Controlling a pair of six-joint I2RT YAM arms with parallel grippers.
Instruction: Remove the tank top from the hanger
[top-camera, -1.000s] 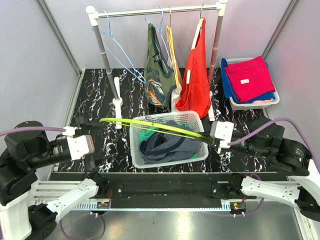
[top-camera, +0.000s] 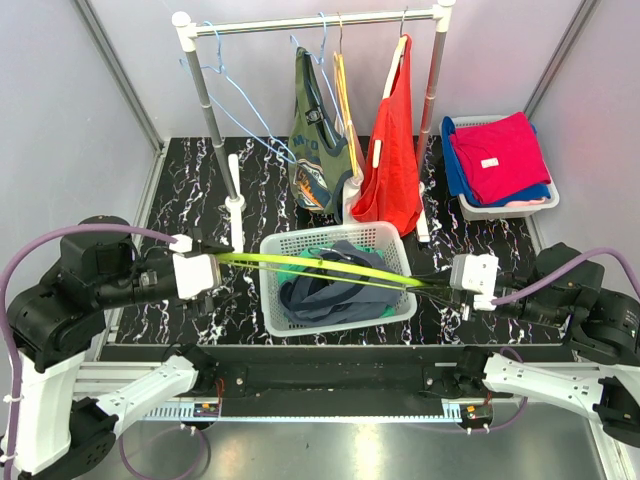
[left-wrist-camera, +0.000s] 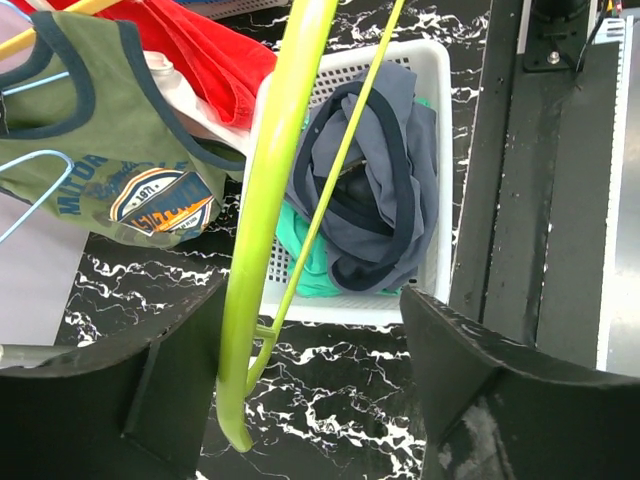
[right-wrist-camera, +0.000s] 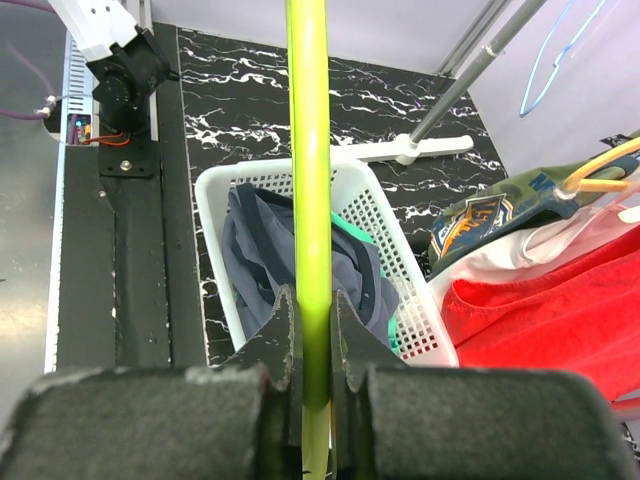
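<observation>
A yellow-green hanger (top-camera: 340, 267) stretches horizontally between my grippers, over a white basket (top-camera: 270, 310) holding dark grey and green garments. My right gripper is shut on one end. My left gripper is part open around the other end, which shows between its fingers near the left one. A green tank top (top-camera: 315, 150) hangs on the rack beside a red garment (top-camera: 390, 160); in the left wrist view it lies at upper left.
The rack's top bar (top-camera: 270, 25) carries empty blue hangers (top-camera: 240, 100) at left. A basket with folded clothes (top-camera: 500, 160) stands at back right. Black marble floor is clear left of the middle basket.
My left gripper has moved right and up around the hanger's left end. My right gripper, holding the hanger, has shifted slightly to the right.
</observation>
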